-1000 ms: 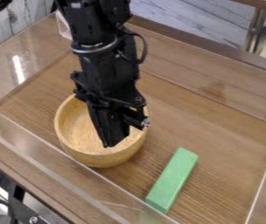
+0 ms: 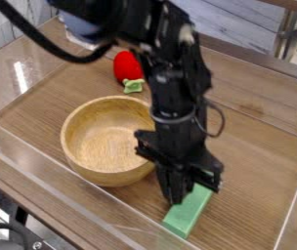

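Observation:
The black gripper [image 2: 178, 174] is low over the front right of the table, at the top end of a green block [image 2: 187, 217]. Its fingers look close together; whether anything is between them is hidden. A tan round bowl [image 2: 93, 127] sits to the left of the gripper, partly behind the arm.
A red object [image 2: 128, 66] and a small green piece [image 2: 133, 85] lie at the back left, beyond the bowl. The wooden table [image 2: 250, 137] is otherwise clear on the right and at the left edge.
The arm has moved from over the bowl to the right and down to the green block. The red object at the back has come into view.

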